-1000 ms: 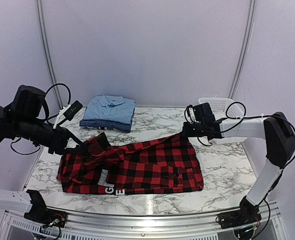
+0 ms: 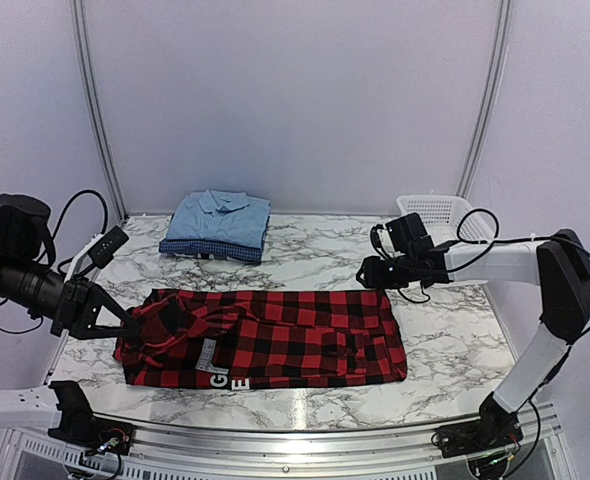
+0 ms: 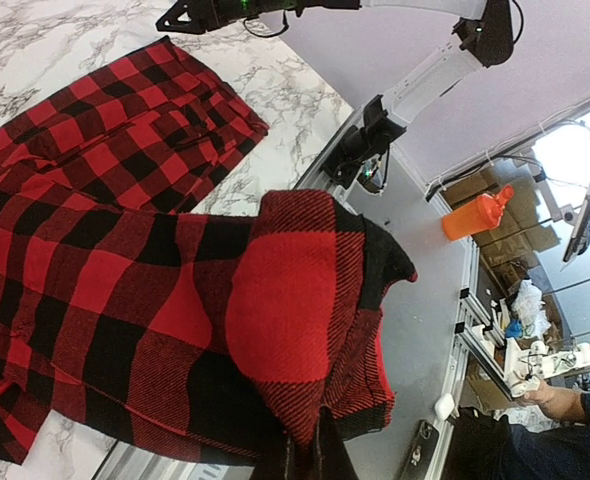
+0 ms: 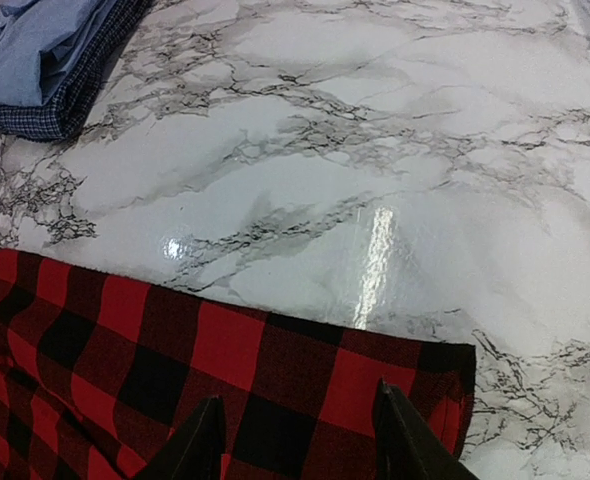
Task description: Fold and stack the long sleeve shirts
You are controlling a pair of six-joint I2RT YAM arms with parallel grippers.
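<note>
A red-and-black checked shirt point(image 2: 285, 350) lies spread across the front of the table, bunched at its left end, with white letters on it. My left gripper point(image 2: 131, 328) is shut on a gathered fold of that shirt point(image 3: 285, 290), which fills the lower middle of the left wrist view. My right gripper is open just above the shirt's back right corner, its two black fingertips over the cloth, which lies free beneath them.
A folded stack of blue shirts point(image 2: 215, 220) sits at the back left. A white basket point(image 2: 437, 210) stands at the back right. Bare marble point(image 4: 305, 160) lies behind the checked shirt and to its right.
My left gripper has moved left and toward the front, lowering the gathered cloth. The back right corner of the shirt, earlier raised at my right gripper, now lies flat, released by it.
</note>
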